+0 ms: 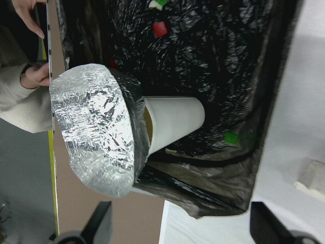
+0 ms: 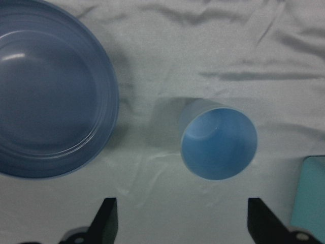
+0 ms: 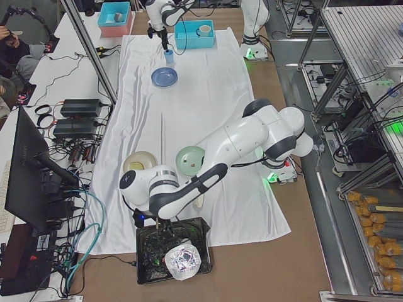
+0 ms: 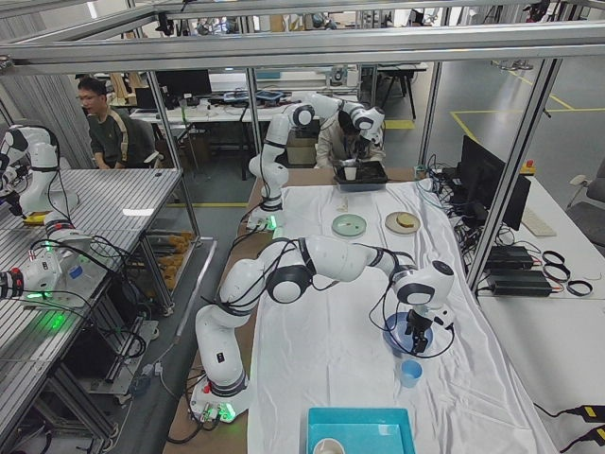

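Note:
A black, bag-lined bin (image 3: 151, 255) at the near table end holds a crumpled foil-covered disc (image 1: 94, 129), a white cup (image 1: 175, 119) lying on its side and small coloured bits. My left gripper hangs open over this bin, nothing visible between its fingers. At the far end, my right gripper is open above the cloth, near a blue cup (image 2: 218, 142) and a blue plate (image 2: 51, 101).
A green plate (image 4: 349, 225), a tan plate (image 4: 402, 223) with a yellow item and a turquoise tray (image 4: 358, 421) are on the white cloth. The middle is clear. A person's hand (image 1: 35, 76) is beside the bin.

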